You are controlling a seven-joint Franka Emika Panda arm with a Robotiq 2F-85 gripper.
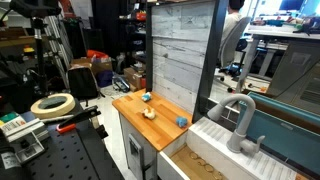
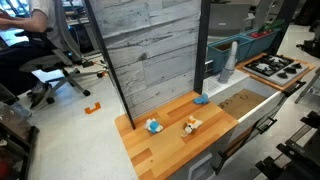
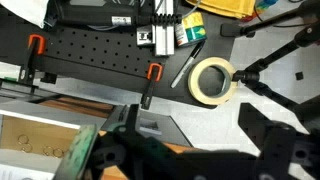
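In the wrist view my gripper stands open along the bottom edge, two dark fingers far apart with nothing seen between them. Neither exterior view shows the gripper clearly. A wooden countertop point(image 1: 163, 131) carries a blue-and-white toy point(image 2: 153, 125), a white-and-orange toy point(image 2: 191, 126) and a blue item point(image 1: 181, 122) near its right edge. Beside it a white drawer point(image 2: 249, 104) with a tan bottom is pulled out; in the wrist view, part of a drawer point(image 3: 42, 138) with a tan floor shows at lower left.
Past the drawer stand a grey faucet point(image 1: 240, 112), a blue basin point(image 2: 263, 44) and a stovetop point(image 2: 276, 67). A grey plank wall point(image 2: 155, 60) backs the countertop. A dark table holds a tape roll point(image 3: 210, 80), a pen point(image 3: 187, 65) and an orange-ended clamp point(image 3: 152, 84).
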